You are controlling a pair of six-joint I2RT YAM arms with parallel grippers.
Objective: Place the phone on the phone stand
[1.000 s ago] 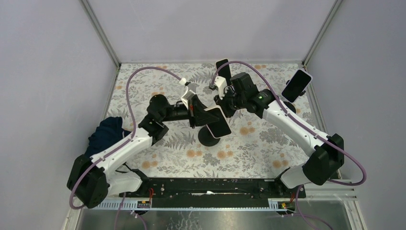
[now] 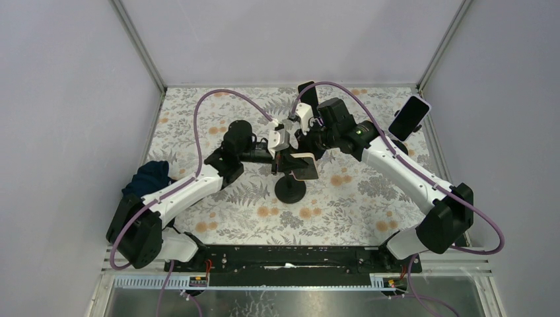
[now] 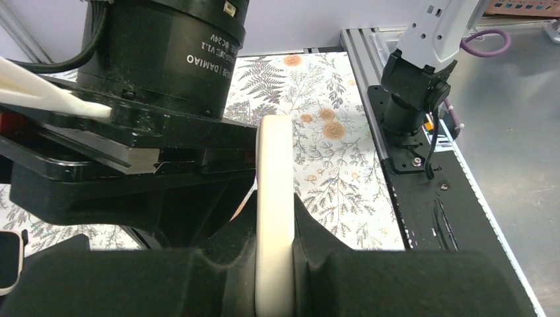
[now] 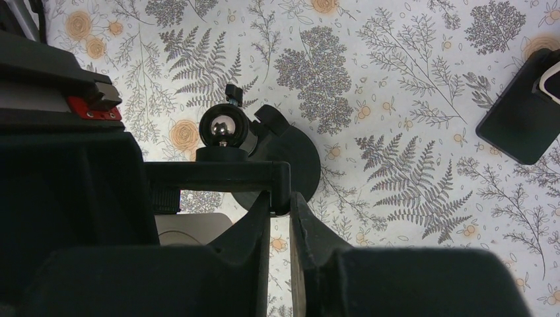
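Observation:
A phone (image 2: 306, 170) is held in my left gripper (image 2: 289, 158), over a black stand with a round base (image 2: 290, 193) at table centre. In the left wrist view its pale edge (image 3: 274, 218) runs upright between the fingers. My right gripper (image 2: 305, 140) is beside the left one, above the stand; in the top view its fingers are mostly hidden. In the right wrist view the stand's base (image 4: 300, 158) lies below the grippers, its upper part partly covered; whether the phone touches the stand is unclear.
Another phone (image 2: 409, 117) sits on a stand at the right, and a dark one (image 2: 307, 94) is at the back. A dark cloth (image 2: 146, 181) lies at the left edge. The front table area is mostly clear.
My left arm has moved right and slightly up in the top view, and the held phone has changed its tilt slightly. The right arm has barely moved.

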